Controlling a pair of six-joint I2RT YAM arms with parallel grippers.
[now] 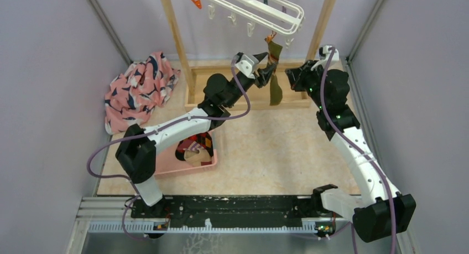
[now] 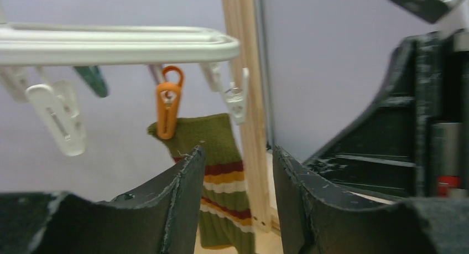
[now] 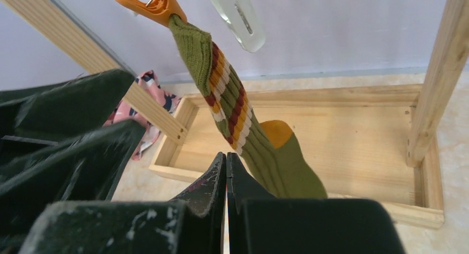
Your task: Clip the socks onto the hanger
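Note:
An olive striped sock (image 1: 275,91) hangs from an orange clip on the white hanger (image 1: 260,16); in the right wrist view the sock (image 3: 232,104) shows its ribbed cuff held by that clip. My left gripper is part open, just in front of the hanging sock, with the sock visible behind its fingers and apparently not gripped. My right gripper is shut with nothing visible between its fingertips, to the right of the sock.
A pink bin (image 1: 166,166) holds more socks at lower left. A patterned cloth (image 1: 135,91) lies at back left. The wooden frame (image 1: 321,19) stands around the hanger. The middle front of the table is clear.

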